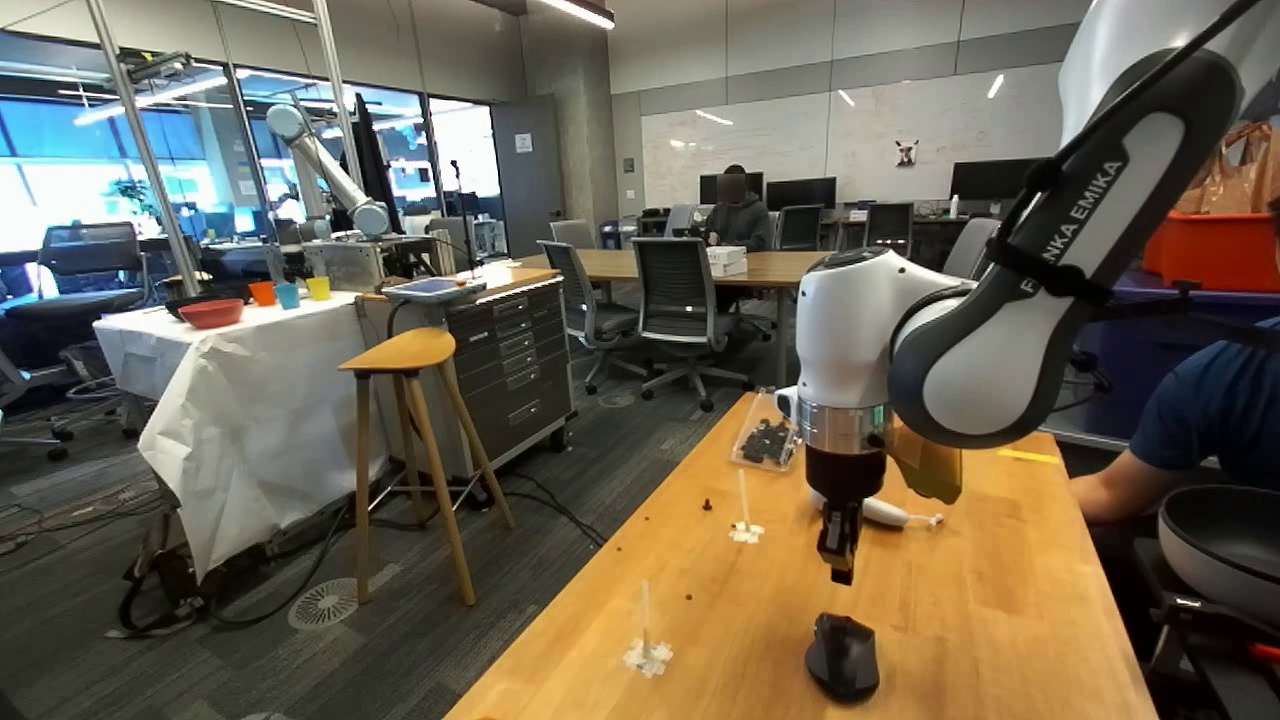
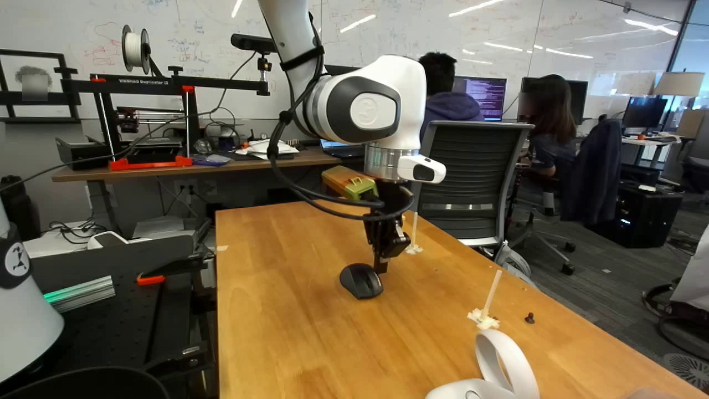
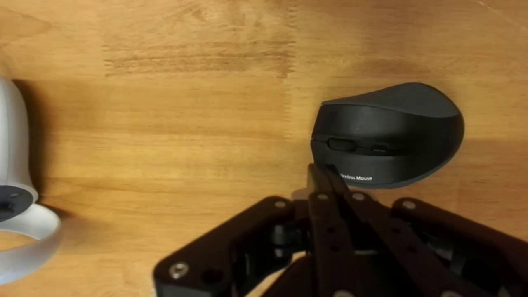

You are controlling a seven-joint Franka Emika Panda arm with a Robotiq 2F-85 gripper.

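Observation:
A black wireless mouse lies flat on the wooden table, its button end toward the left of the wrist view. My gripper is shut, and nothing shows between its fingers. In the wrist view the fingertips overlap the mouse's lower front corner, near the white lettering. Exterior view 1 has the gripper above the table with a gap to the mouse. In exterior view 2 the gripper hangs just beside and behind the mouse.
A white controller with a ring lies on the table. Two thin upright sticks stand taped down, one nearer and one farther. A clear box of dark pieces sits at the far end. Bare tabletop surrounds the mouse.

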